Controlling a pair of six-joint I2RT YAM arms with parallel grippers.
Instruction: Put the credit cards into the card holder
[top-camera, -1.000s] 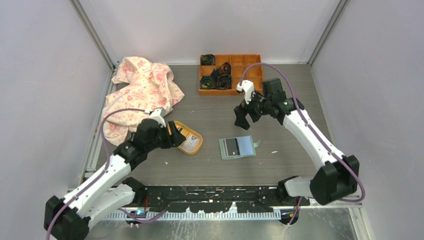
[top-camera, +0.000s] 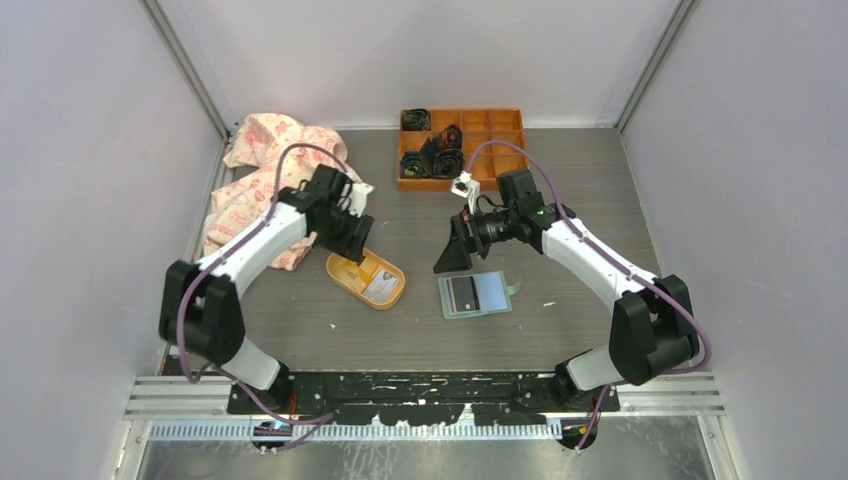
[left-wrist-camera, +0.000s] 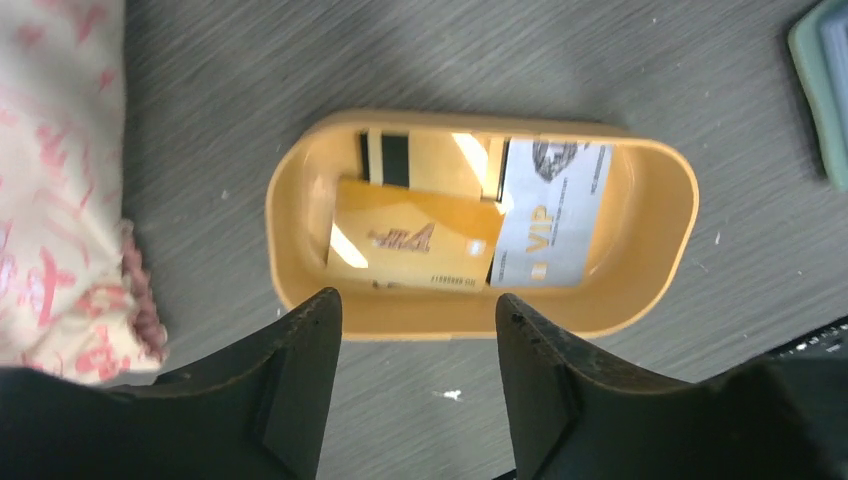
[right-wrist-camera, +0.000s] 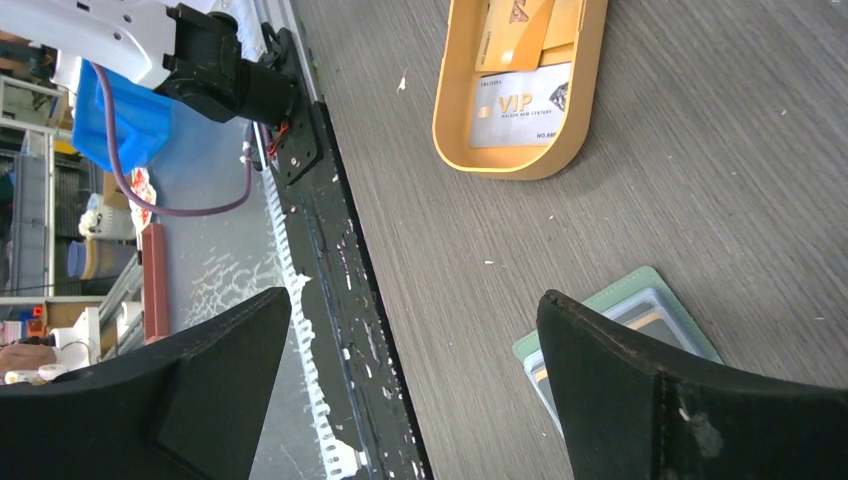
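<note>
In a yellow oval tray (left-wrist-camera: 285, 215) lie the credit cards: an orange card (left-wrist-camera: 410, 235), a pale VIP card (left-wrist-camera: 550, 215), and a cream card (left-wrist-camera: 445, 165) with a dark stripe, partly under the orange one. My left gripper hovers over the tray's back wall, its fingers apart with nothing between them. The card holder (top-camera: 475, 295) lies spread out on the table, pale green with a dark pocket and a light blue half. Above and behind it hangs my right gripper, open and empty; one finger hides much of the holder in the right wrist view.
A patterned cloth (top-camera: 270, 165) lies bunched at the back left, close to the left arm. Against the back wall stands an orange compartment box (top-camera: 510, 140) holding dark rolled items. Bare table lies between tray and holder.
My left arm has swung from the tray's front left to its back side. The right gripper has come left and a little lower, nearer the card holder.
</note>
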